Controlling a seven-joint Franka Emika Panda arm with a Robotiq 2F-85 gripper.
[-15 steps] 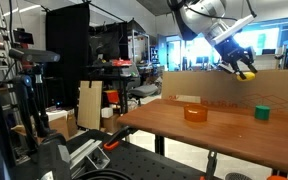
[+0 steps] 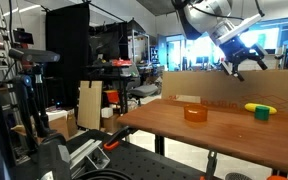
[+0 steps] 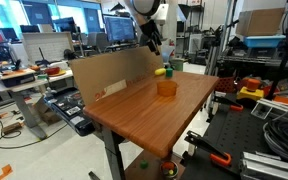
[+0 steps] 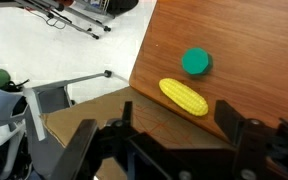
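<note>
My gripper (image 2: 248, 68) hangs well above the table's far right part, its fingers apart and nothing between them. Below it lies a yellow corn-like piece (image 4: 184, 97), close beside a round green cup (image 4: 195, 61) and not inside it. From the side, the yellow piece (image 2: 258, 106) looks nearly level, just behind the green cup (image 2: 262, 113). An orange bowl (image 2: 195, 113) stands near the middle of the table; exterior view 2 shows this bowl (image 3: 167, 89) nearer the camera than the cup.
The brown wooden table (image 2: 164, 118) has much bare room around the bowl. A brown cardboard panel (image 3: 109, 78) rises along one of its edges. In the wrist view the yellow piece lies near the panel's edge.
A second ago the yellow piece was at the gripper. About a second ago it was well above the green cup. Now it lies level beside the cup, with the gripper empty above.
</note>
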